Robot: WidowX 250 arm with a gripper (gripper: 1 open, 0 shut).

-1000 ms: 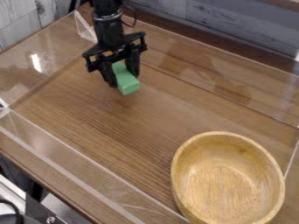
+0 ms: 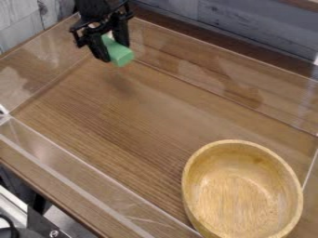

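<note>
My dark gripper [image 2: 104,37] is at the top left of the camera view, shut on a bright green block [image 2: 118,54] that hangs from its fingers. A round, pale yellow basin [image 2: 241,218] sits at the bottom right, well apart from the gripper.
The wooden tabletop [image 2: 125,130] is clear across the middle. Pale walls or panels border it along the back and at the left. Dark cables show beyond the table edge at the bottom left.
My gripper has moved up in the view, toward the back left, carrying the green block with it. The yellow basin has stayed where it was.
</note>
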